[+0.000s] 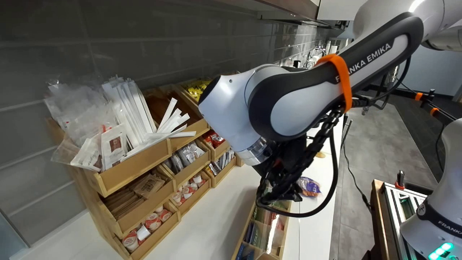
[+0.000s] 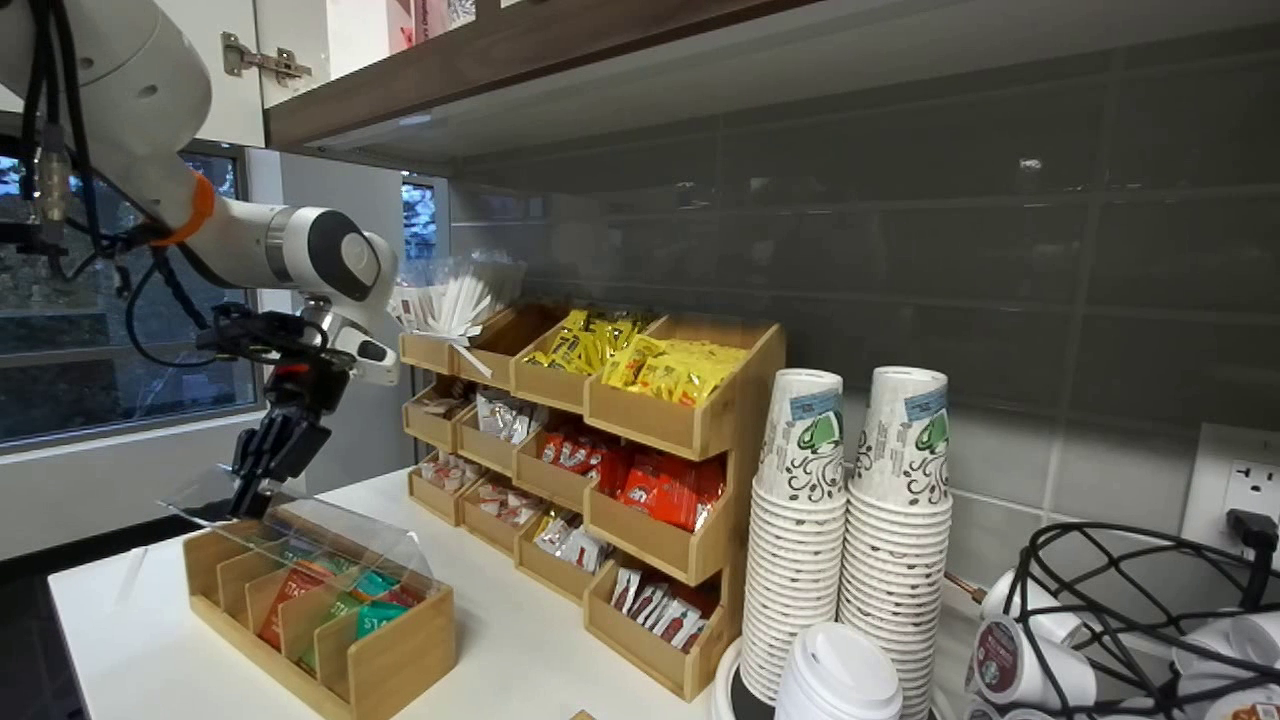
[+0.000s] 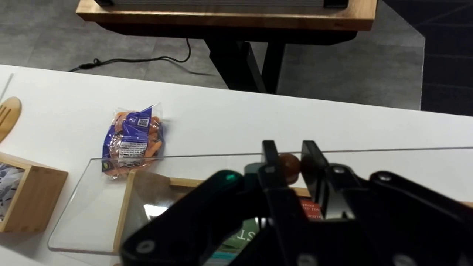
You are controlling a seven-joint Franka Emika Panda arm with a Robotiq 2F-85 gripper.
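A wooden tea box [image 2: 396, 648] stands on the white counter, with red and green packets [image 2: 294, 588] in its compartments. Its clear lid [image 2: 360, 540] sits tilted over the box and reaches past the box's side in the wrist view. My gripper is shut on a small round brown knob [image 3: 290, 168] at the lid's edge. In the second exterior view, the gripper [image 2: 248, 506] points down at the lid's far end. The arm's cables partly cover the fingers in the first exterior view.
A bag of carrots [image 3: 133, 141] lies on the counter beside the lid. A tiered wooden rack [image 2: 708, 546] with packets stands along the wall, near stacked paper cups [image 2: 798, 540]. Bare counter [image 1: 216, 221] separates the rack from the tea box.
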